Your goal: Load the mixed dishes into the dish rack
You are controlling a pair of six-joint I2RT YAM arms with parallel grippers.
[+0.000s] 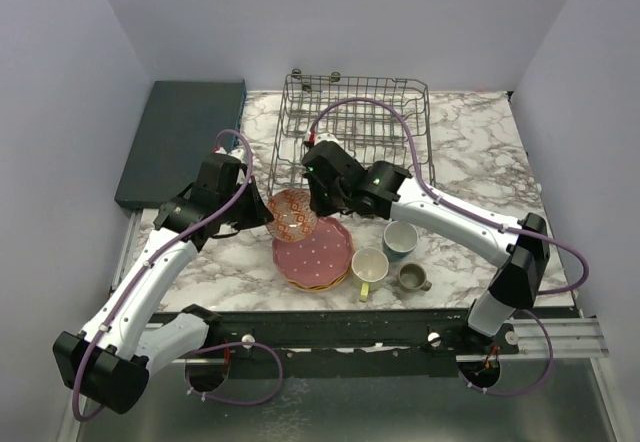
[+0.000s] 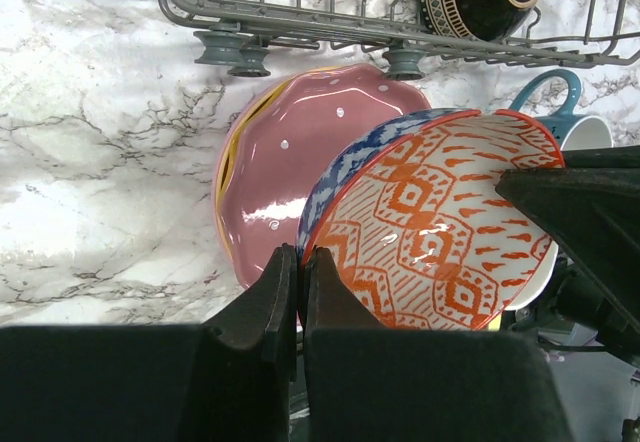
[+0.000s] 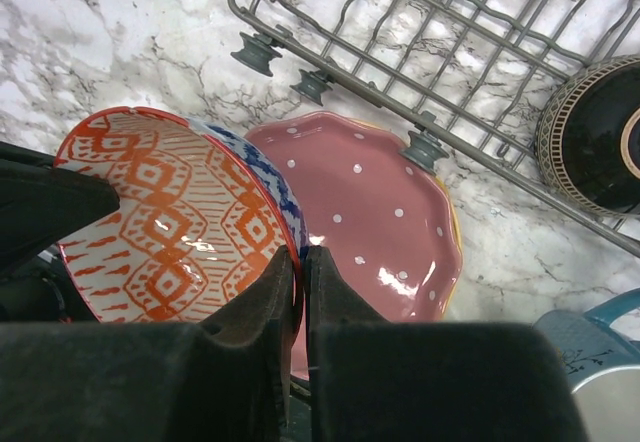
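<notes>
A bowl (image 1: 291,216) with an orange-and-white patterned inside and a blue outside is held tilted, its mouth facing the top camera. My left gripper is shut on its rim at the left side. At the opposite side my right gripper is shut on the same bowl. Below it a scalloped pink plate (image 1: 312,252) lies on a yellow-edged stack on the marble counter. Behind the arms stands the wire dish rack (image 1: 285,137), partly covered by the right arm. A black bowl with a patterned band (image 3: 598,137) shows at the rack's front edge.
Right of the plates stand a white mug with a yellow handle (image 1: 369,265), a blue mug (image 1: 401,239) and a grey-brown cup (image 1: 412,277). A dark flat panel (image 1: 180,142) lies left of the rack. Counter space is clear at the right and front left.
</notes>
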